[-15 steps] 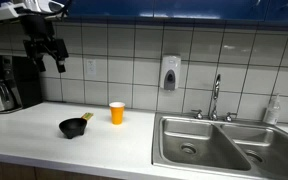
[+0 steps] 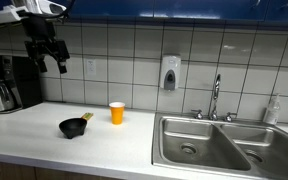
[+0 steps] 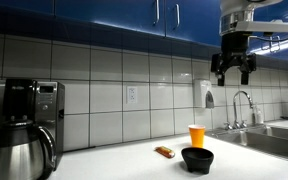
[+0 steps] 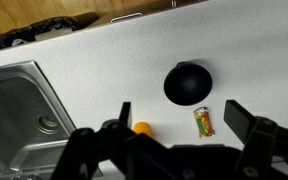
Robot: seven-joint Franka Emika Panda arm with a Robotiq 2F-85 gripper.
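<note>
High over the left part of the counter, my gripper (image 2: 52, 70) hangs open with its fingers pointing down and nothing between them. Below it on the white counter stands a black bowl (image 2: 73, 128); the wrist view shows that bowl (image 4: 188, 83) from above, its inside dark. An orange cup (image 2: 117, 113) stands upright farther back, and its top (image 4: 142, 129) is partly hidden by my gripper in the wrist view. Near the cup lies a small packaged snack bar (image 4: 204, 122), orange and green, also visible as a bar (image 3: 164, 152) behind the bowl.
A double steel sink (image 2: 189, 148) with a faucet (image 2: 216, 97) takes up the right side. The coffee maker (image 3: 22, 130) stands at the far end. Blue cabinets (image 3: 114, 20) hang above. Bare counter (image 2: 124, 148) lies between bowl and sink.
</note>
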